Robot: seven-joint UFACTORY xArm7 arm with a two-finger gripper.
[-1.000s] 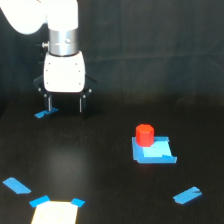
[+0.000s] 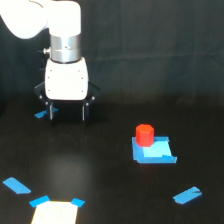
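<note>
A red, roughly cylindrical object (image 2: 145, 135) rests at the upper left of a pale blue-white square (image 2: 157, 149) bordered with blue tape, right of the middle. My gripper (image 2: 67, 114) hangs at the left, above the dark table and well apart from the red object. Its dark fingers stand far apart, and nothing shows between them.
A white square (image 2: 55, 213) with blue tape at its corners lies at the front left. Strips of blue tape mark the table at left (image 2: 16, 186) and right (image 2: 187, 195). Much of the black surface between is clear.
My arm and gripper have come slightly lower in the view and a little to the right. The red object and the taped squares have stayed put.
</note>
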